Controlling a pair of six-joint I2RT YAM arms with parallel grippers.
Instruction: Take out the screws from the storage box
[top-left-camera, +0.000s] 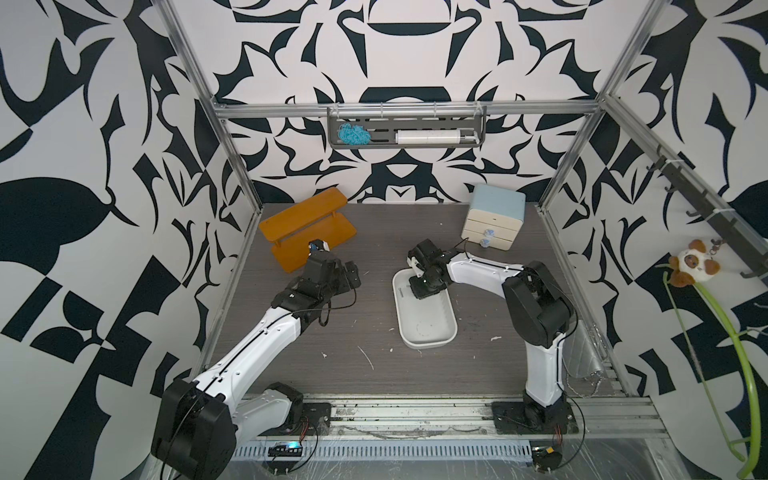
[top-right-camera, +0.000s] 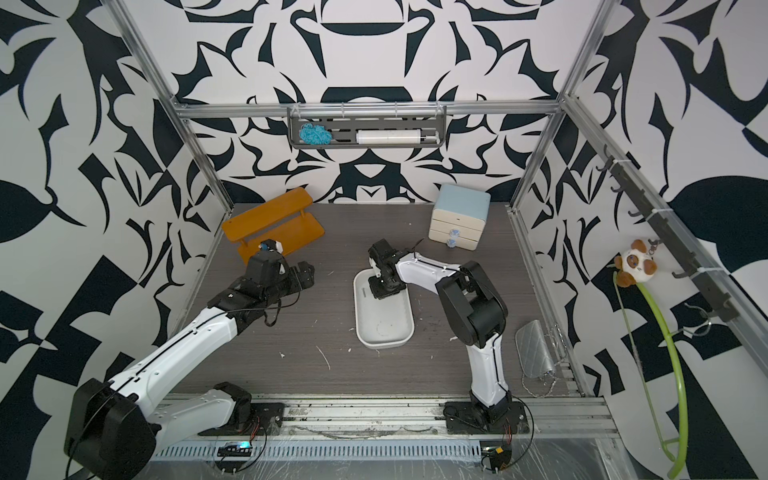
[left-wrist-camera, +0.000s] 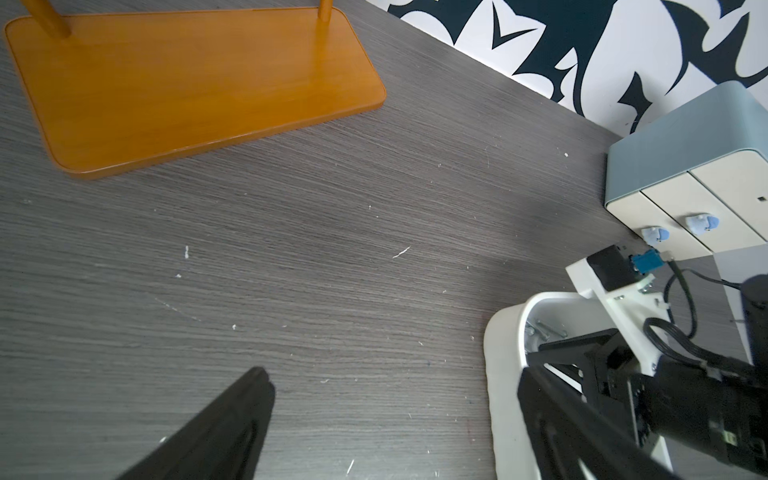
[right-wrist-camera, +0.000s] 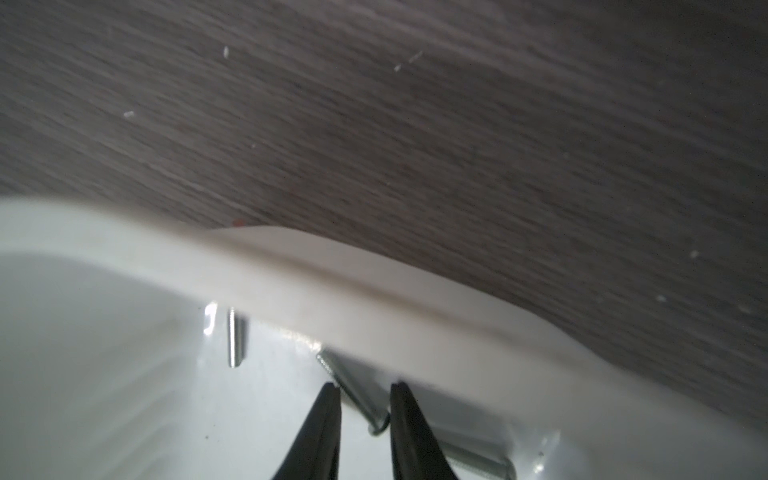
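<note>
The white storage box (top-left-camera: 425, 328) stands mid-table. My right gripper is down inside it at the far end, fingers part open around a silver screw (right-wrist-camera: 344, 376) that lies slanted on the box floor; whether they touch it is unclear. Another screw (right-wrist-camera: 235, 340) lies to the left and a third (right-wrist-camera: 472, 461) to the right in the right wrist view. My left gripper is open and empty above the table, left of the box.
An orange wooden shelf piece (top-left-camera: 312, 240) lies at the back left, and a blue-and-cream drawer cabinet (top-left-camera: 493, 212) stands at the back right. The table between them is clear.
</note>
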